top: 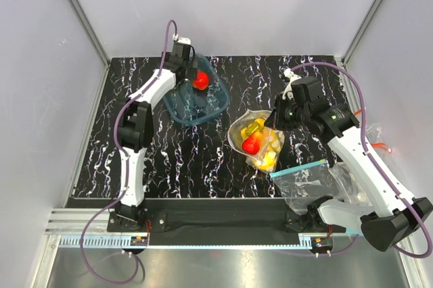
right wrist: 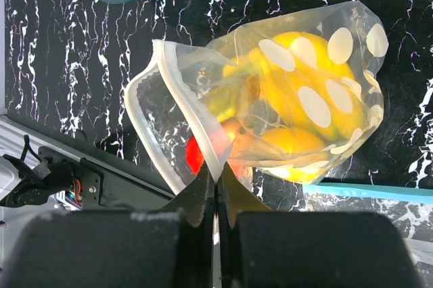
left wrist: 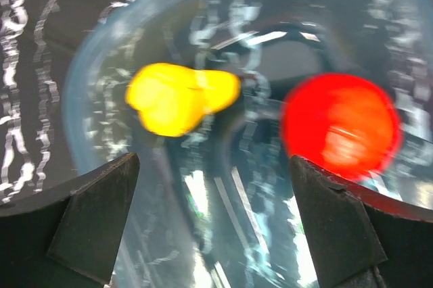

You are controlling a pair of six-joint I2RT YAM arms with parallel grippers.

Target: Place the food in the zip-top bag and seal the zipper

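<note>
My left gripper is open above the blue basket (top: 178,115), nothing between its fingers. In the left wrist view a yellow piece of food (left wrist: 172,99) and a red round one (left wrist: 340,126) lie apart in the basket. A clear zip bag with white dots (right wrist: 314,105) lies on the table with its mouth spread, holding yellow, green and red food (top: 252,142). The rim of the bag's mouth (right wrist: 177,88) runs down to my right gripper, which is shut on that thin edge.
A flat clear bag with a blue zip strip (top: 298,168) lies at the front right, and more clear bags (top: 352,183) are heaped by the right wall. Dark marbled table (top: 196,166) is clear between the basket and the front edge.
</note>
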